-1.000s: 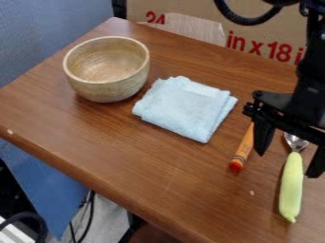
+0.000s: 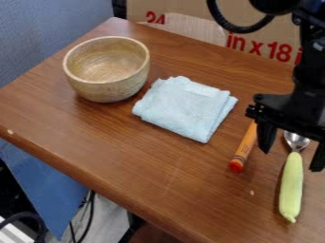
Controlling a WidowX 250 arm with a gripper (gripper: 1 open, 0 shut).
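My gripper (image 2: pixel 287 131) is at the right, low over the orange crayon-like stick (image 2: pixel 242 150) and the spoon (image 2: pixel 297 141), hiding part of each; its fingers are dark, and whether anything is between them is unclear. Below the spoon lies a pale green-yellow corn-like item (image 2: pixel 291 190). A folded light-blue cloth (image 2: pixel 183 106) lies mid-table, and a wooden bowl (image 2: pixel 106 73) stands at the upper left.
The wooden table (image 2: pixel 127 171) has bare room at the lower left and centre. A cardboard box (image 2: pixel 191 11) stands behind it. Cables hang past the table's left edge.
My gripper has shifted slightly; the objects on the table have stayed in place.
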